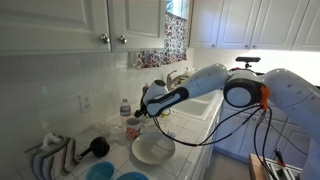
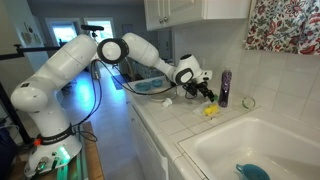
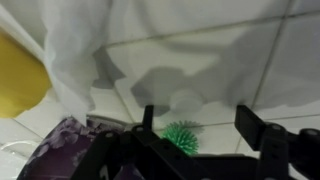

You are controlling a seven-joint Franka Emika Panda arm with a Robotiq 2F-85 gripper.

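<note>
My gripper points down at the tiled counter (image 3: 200, 60), its two black fingers well apart in the wrist view. Between and just below them lies a small tuft of green bristles (image 3: 181, 138), with a pale, see-through round spot beside it. What the bristles belong to is hidden by the gripper. No object shows clasped. In exterior view 2 the gripper (image 2: 207, 97) hovers low at the back of the counter, close to a yellow thing (image 2: 210, 111). Exterior view 1 has the gripper (image 1: 142, 110) near the back wall, its fingers too small to make out.
A dark purple bottle (image 2: 225, 88) stands against the wall near the gripper; white crumpled material (image 3: 75, 50) lies close by. A clear bottle (image 1: 125, 108), a white bowl (image 1: 153, 149), blue bowls (image 1: 101, 172) and a black ladle (image 1: 94, 148) occupy the counter. The sink (image 2: 250, 145) is alongside.
</note>
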